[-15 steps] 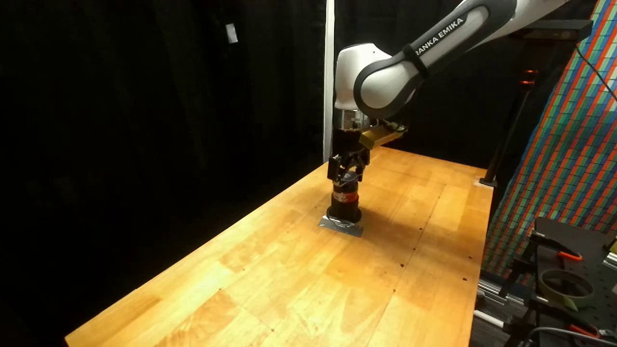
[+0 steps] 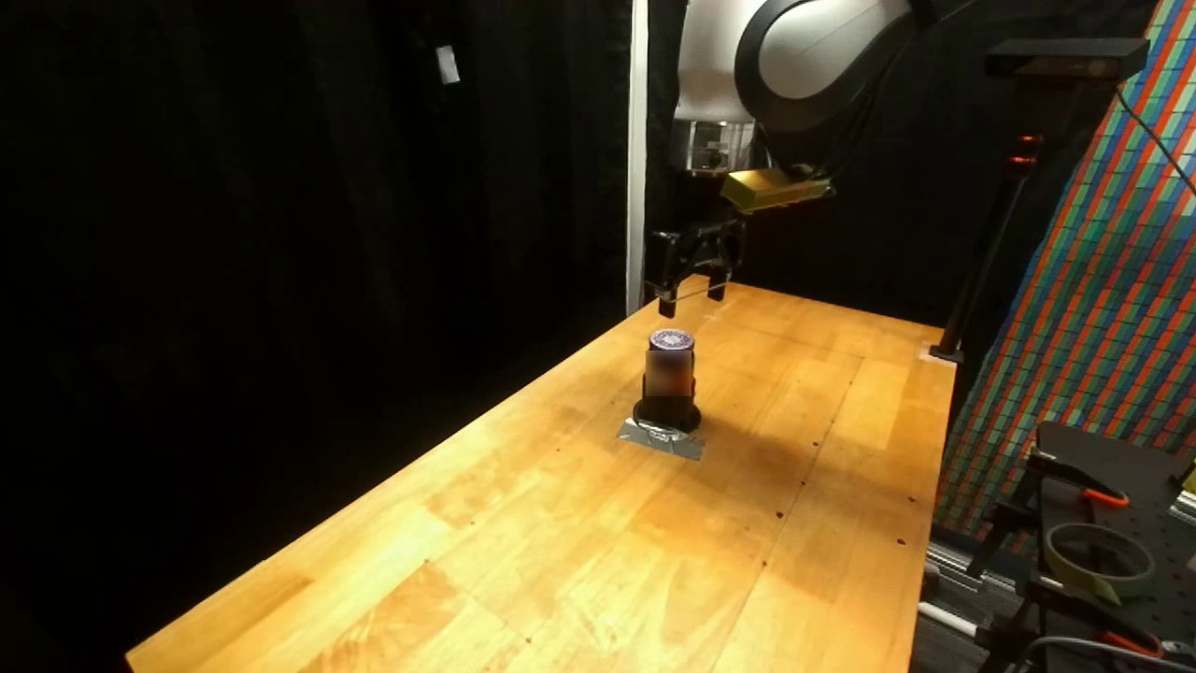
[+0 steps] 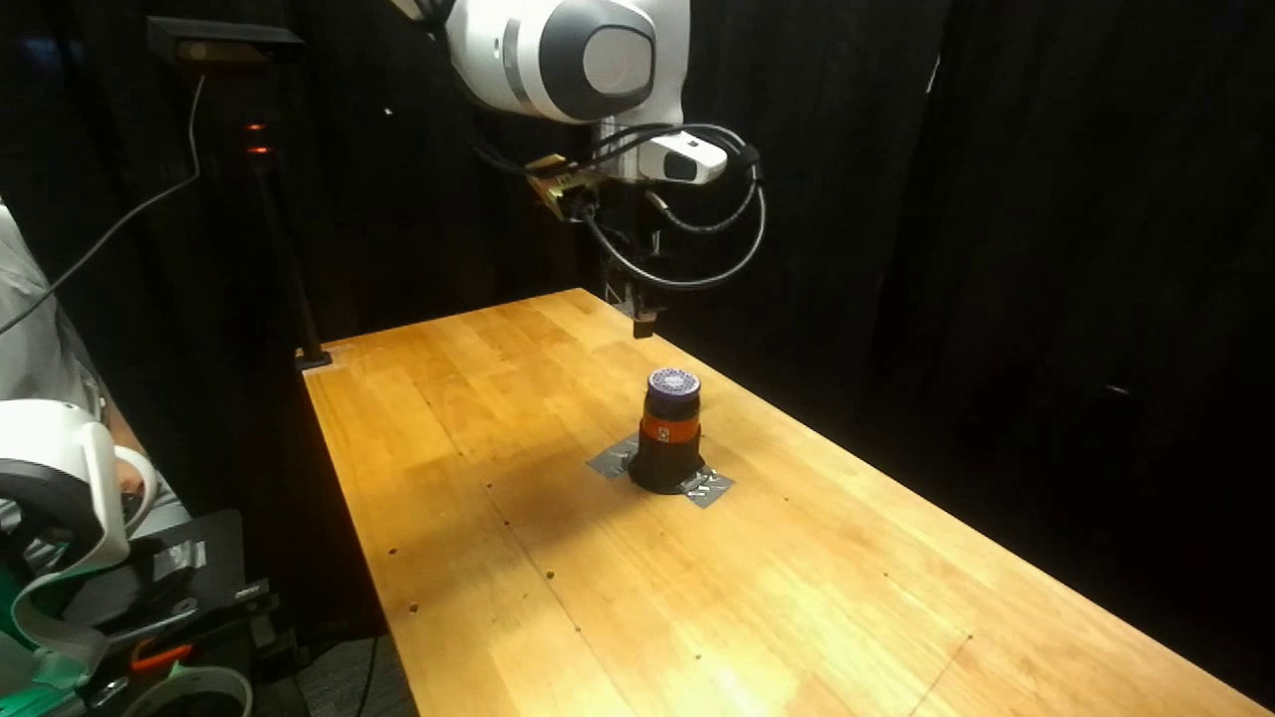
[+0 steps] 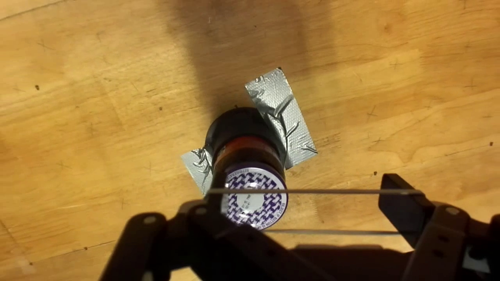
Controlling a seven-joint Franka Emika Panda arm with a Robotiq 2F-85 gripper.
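A dark jar (image 3: 671, 430) with an orange-red band stands upright in a black round base (image 3: 665, 466) on the wooden table. Its purple-and-white patterned lid (image 4: 254, 196) sits on top. Silver tape (image 4: 288, 119) lies on either side of the base. Above and slightly right of the jar in exterior view 1, my gripper (image 2: 692, 298) is open, clear of the lid. From the wrist, its fingers (image 4: 405, 206) stand wide apart with thin cords stretched between them and nothing held. The left finger overlaps the lid's edge in that view.
Bare tabletop (image 2: 538, 538) surrounds the jar. A black post (image 2: 981, 258) rises at the table's far corner. Beyond the table's side edge is a dark stand with a tape roll (image 2: 1099, 557) and clamps.
My gripper has risen off the jar's top, where it was around the lid, and shifted slightly to the right. The jar and its base stand in the same spot, lid on top.
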